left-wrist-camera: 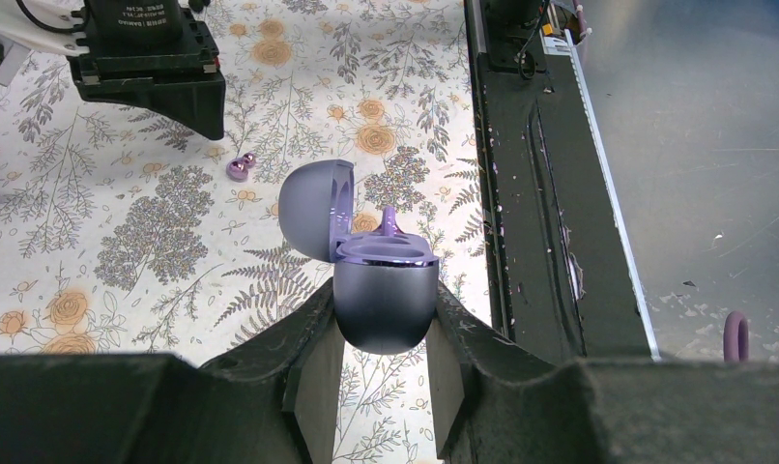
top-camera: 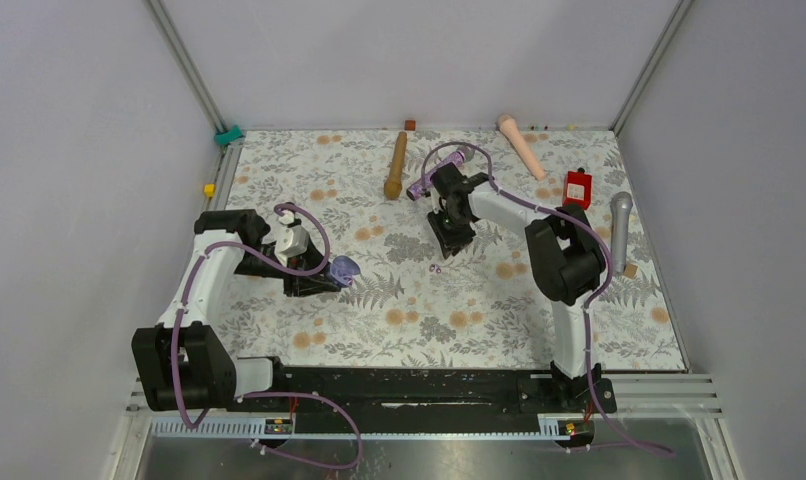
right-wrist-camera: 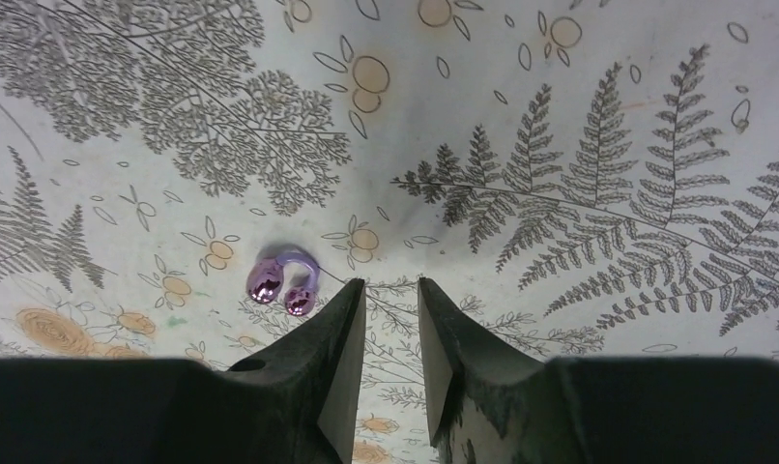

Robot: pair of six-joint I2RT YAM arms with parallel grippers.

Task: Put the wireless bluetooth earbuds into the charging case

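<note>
Shut on the purple charging case, my left gripper holds it above the table at the left. The lid is raised, and a small purple piece sticks up inside; I cannot tell whether it is an earbud. A shiny purple earbud with a curved band lies on the patterned cloth, left of my right gripper in the right wrist view. That gripper's fingers stand a little apart with only cloth visible between them. In the top view the earbud is just beside the fingertips.
Along the back lie a brown microphone, a purple microphone partly under the right arm, and a pale one. A red box and a grey microphone are at the right. The cloth's front middle is clear.
</note>
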